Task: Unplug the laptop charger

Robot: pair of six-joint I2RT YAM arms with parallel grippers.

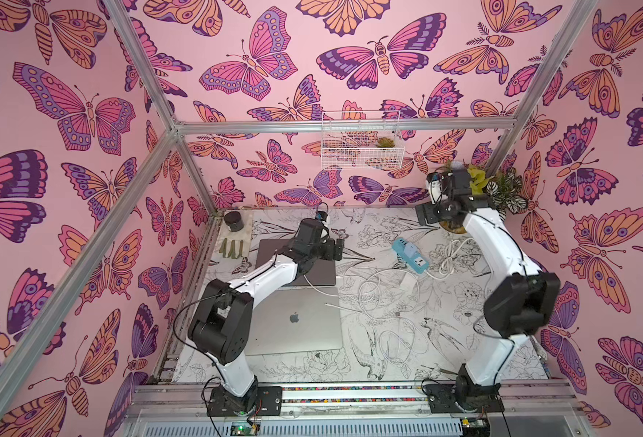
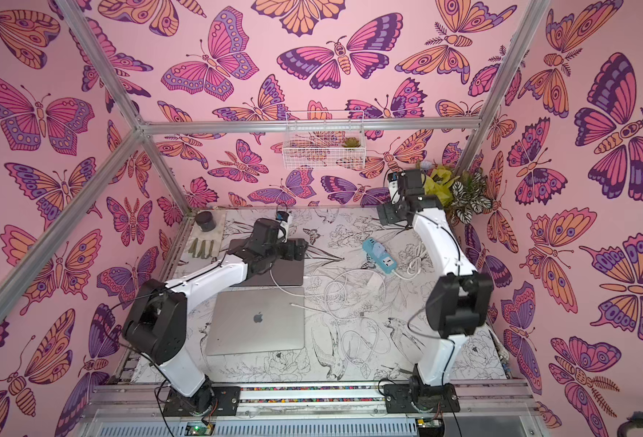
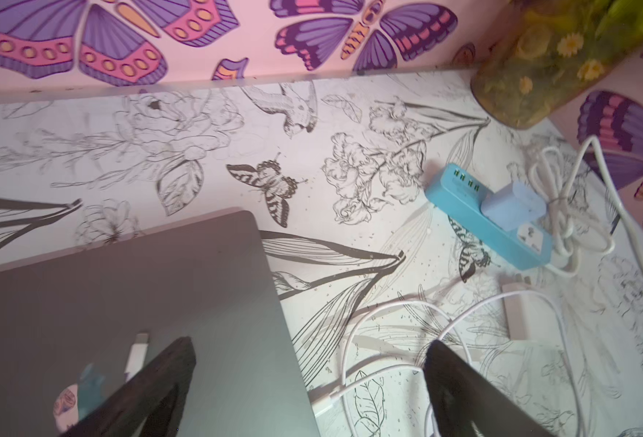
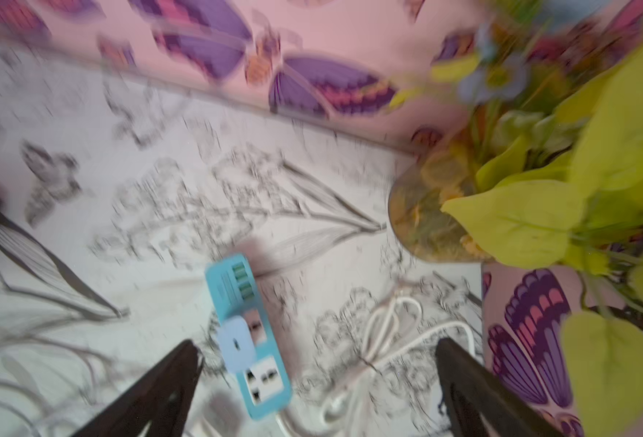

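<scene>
The blue power strip (image 1: 410,255) lies right of the table's middle. A pale blue cube plug sits on the strip, also seen in the right wrist view (image 4: 235,343). A white charger block (image 3: 531,314) rests on the table beside the strip, apart from it, among looping white cable. My left gripper (image 1: 336,249) is open and empty above the dark laptop (image 3: 139,291). My right gripper (image 1: 427,212) hangs open above the back of the table, behind the strip, with nothing between its fingers.
A silver laptop (image 1: 296,320) lies shut at front left. A potted plant (image 4: 445,196) stands in the back right corner, close to my right arm. A coiled white cord (image 1: 452,255) lies right of the strip. The front right table is mostly bare.
</scene>
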